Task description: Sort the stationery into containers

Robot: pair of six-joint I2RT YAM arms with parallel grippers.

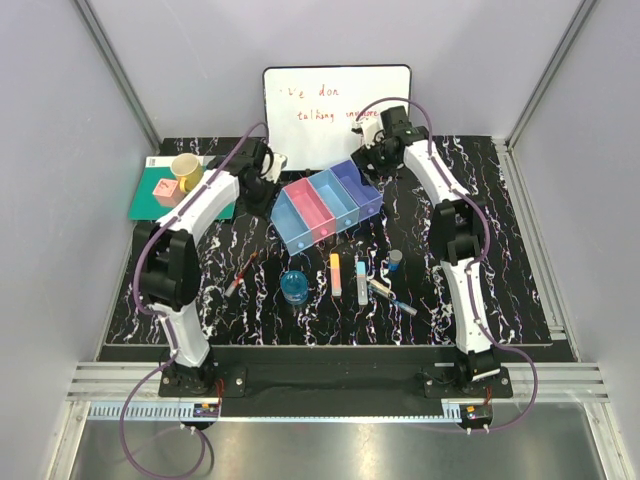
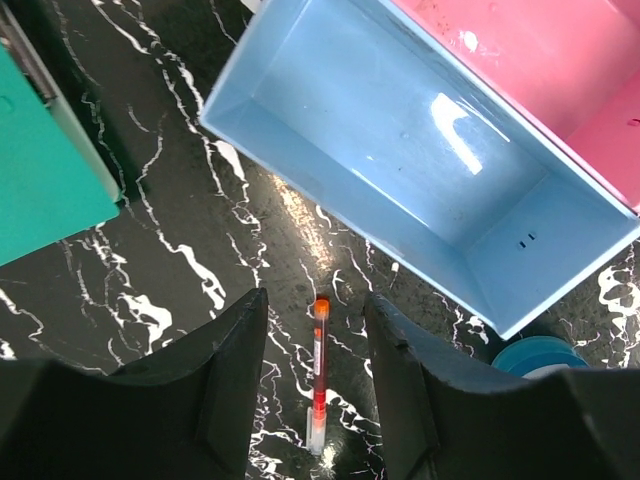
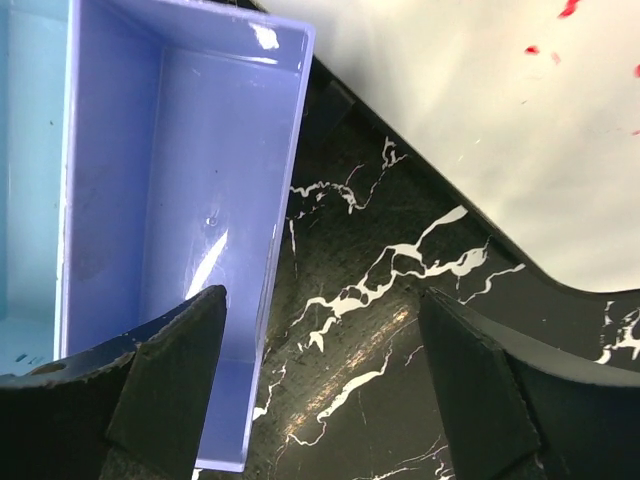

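A four-part organizer lies aslant at mid-table, with light blue (image 1: 290, 220), pink (image 1: 310, 205), blue (image 1: 335, 195) and purple (image 1: 355, 185) compartments, all empty where visible. My left gripper hangs by its left end, partly open and empty; a red pen (image 2: 319, 375) shows on the table below. At the purple end, my right gripper is open, the outer purple wall (image 3: 272, 260) appearing between its fingers; contact cannot be told. In front lie a blue tape roll (image 1: 294, 287), orange-yellow stick (image 1: 335, 275), light-blue stick (image 1: 361, 283), blue-and-yellow tool (image 1: 392, 297) and small blue-sided cylinder (image 1: 395, 259).
Behind the organizer stands a whiteboard (image 1: 335, 110) with red writing. A green book (image 1: 148, 205) at the back left carries a pink block (image 1: 168, 192) and a yellow mug (image 1: 187, 170). Bare marble-patterned table stretches along the right side and front left.
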